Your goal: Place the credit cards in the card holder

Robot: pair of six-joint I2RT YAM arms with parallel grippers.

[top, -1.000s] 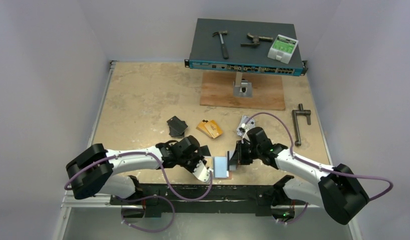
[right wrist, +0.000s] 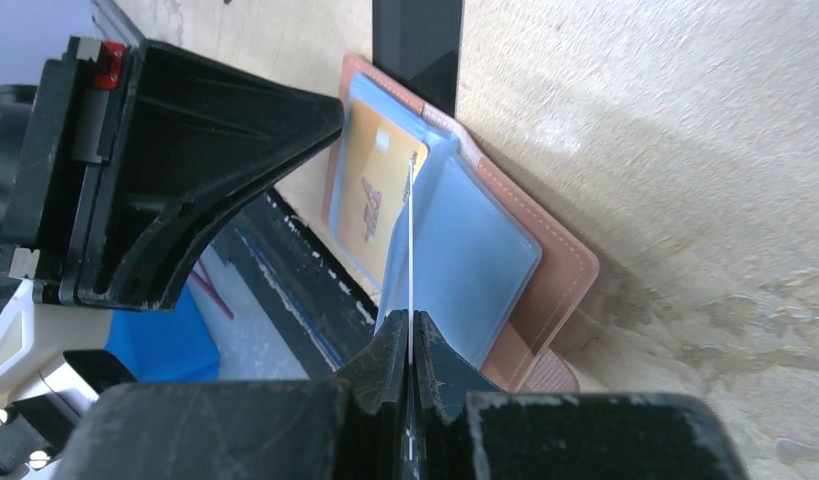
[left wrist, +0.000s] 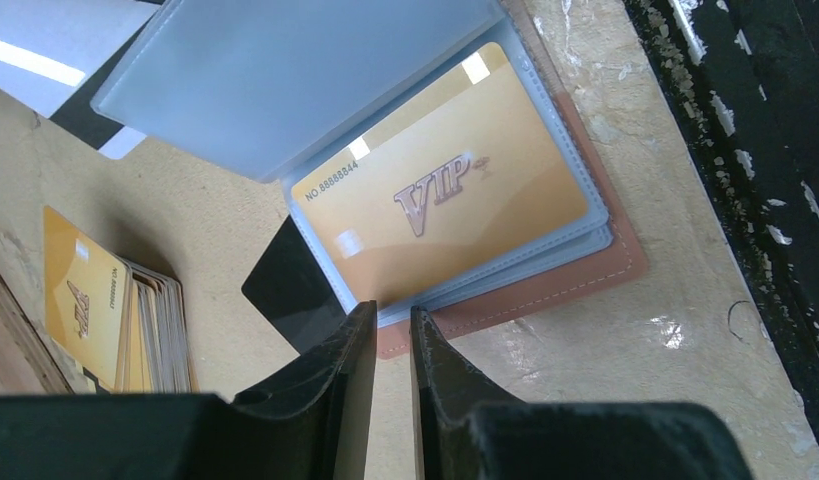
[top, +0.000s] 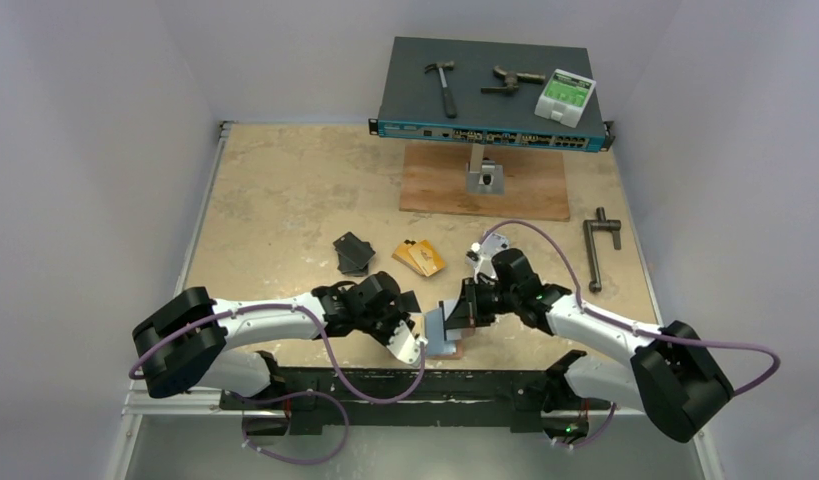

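The card holder has a pink cover (left wrist: 615, 235) and blue clear sleeves, one with a gold VIP card (left wrist: 435, 180) in it. One blue sleeve (left wrist: 305, 60) is raised off the others. My right gripper is shut on a thin silver card with a black stripe, seen edge-on in the right wrist view beside the raised sleeve. At the holder's edge, my left gripper has its fingers slightly apart with nothing between them. A black card (left wrist: 295, 290) lies by the holder, partly covered.
Behind the holder lie black cards (top: 353, 252), gold cards (top: 419, 257) and white-silver cards (top: 490, 247), the last partly behind the right arm. A dark metal tool (top: 595, 250) lies far right. The table's left back area is clear.
My right gripper has moved left with the silver card, over the holder. The blue sleeve near it now shows narrower from above. My left arm appears unmoved.
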